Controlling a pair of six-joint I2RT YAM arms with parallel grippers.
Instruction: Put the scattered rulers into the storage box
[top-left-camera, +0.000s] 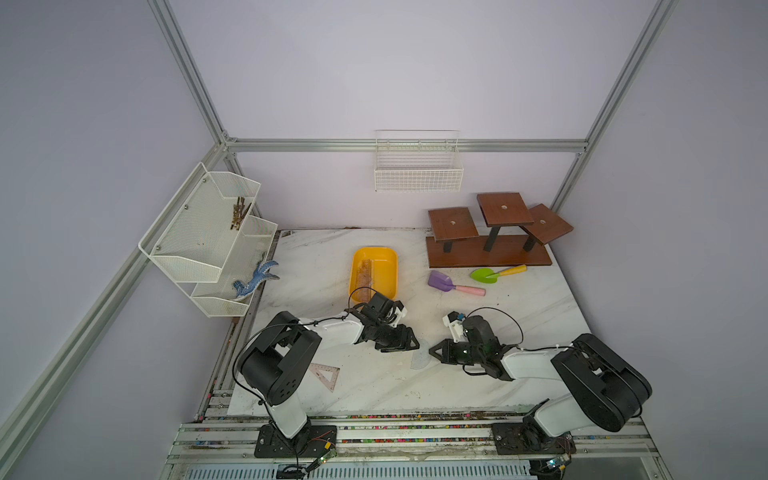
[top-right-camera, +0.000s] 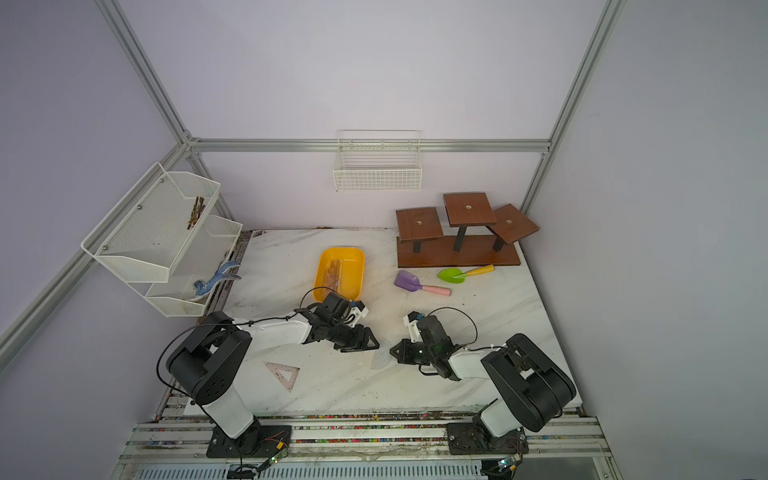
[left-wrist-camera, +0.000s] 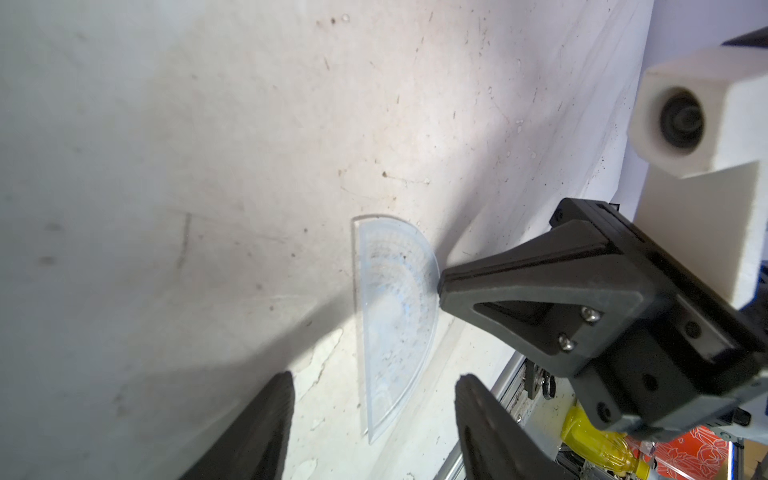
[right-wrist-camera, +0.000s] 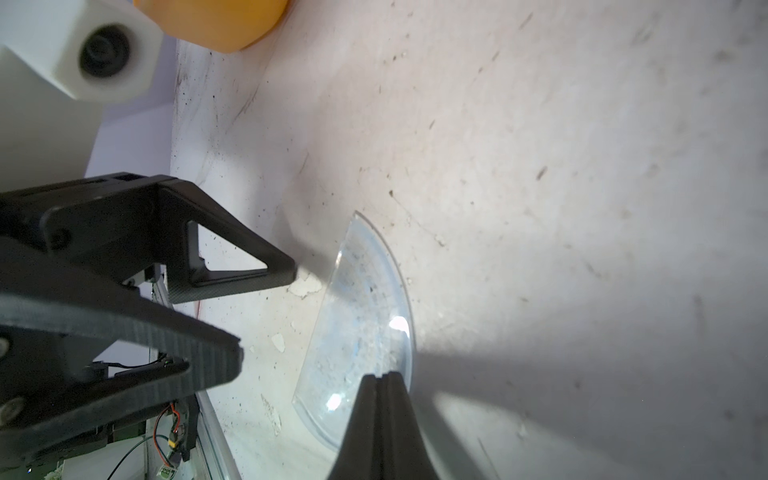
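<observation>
A clear protractor (left-wrist-camera: 400, 312) lies on the table between my two grippers, its straight edge towards the left one. My left gripper is part open with nothing between its fingers; the protractor lies ahead of its fingertips in the left wrist view. My right gripper is shut, its tips at the protractor's curved edge and nothing visible between them. A pinkish triangle ruler (top-left-camera: 324, 367) lies on the front left of the table. Behind my left arm stands the yellow storage box (top-left-camera: 389, 249), with a pinkish ruler (top-left-camera: 365, 272) in it.
A purple scoop (top-left-camera: 441, 281) and a green trowel (top-left-camera: 483, 275) lie at the back right, in front of a brown stepped stand (top-left-camera: 489, 251). White mesh shelves (top-left-camera: 200, 232) stand along the left side. The front middle of the table is clear but for the protractor.
</observation>
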